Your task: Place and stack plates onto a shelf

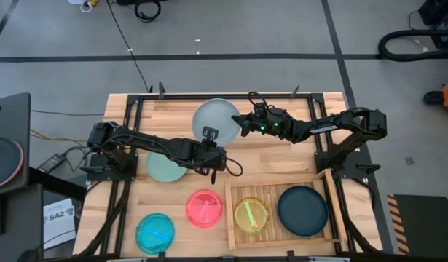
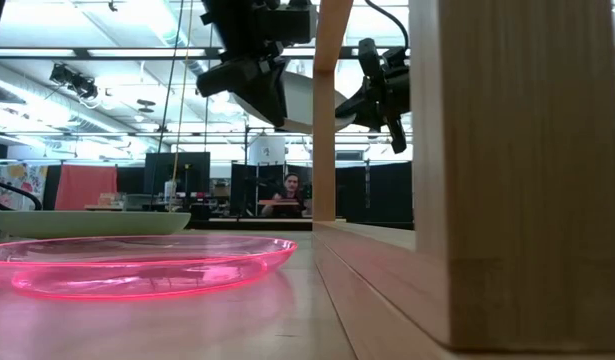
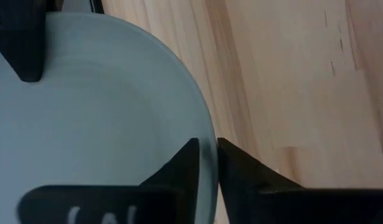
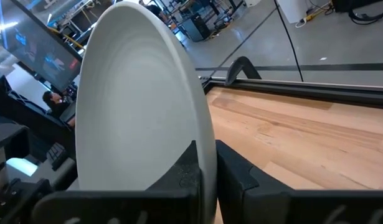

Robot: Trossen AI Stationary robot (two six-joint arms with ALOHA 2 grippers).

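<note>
The pale grey plate point(image 1: 215, 116) is raised over the back middle of the table and tilted. My right gripper is shut on its rim, one finger on each face. In the left wrist view my left gripper also has the rim between its fingertips, close against both sides. The wooden shelf point(image 1: 331, 205) stands front right. Within its outline from above are a yellow plate point(image 1: 250, 215) and a dark blue plate point(image 1: 302, 211); the high view does not show their level.
Left of the shelf lie a pink plate point(image 1: 204, 209) and a teal plate point(image 1: 155, 233). A pale green plate point(image 1: 164, 168) lies partly under the left arm. The shelf's upright post point(image 2: 324, 150) rises in the low view. Bare wood lies between the right arm and shelf.
</note>
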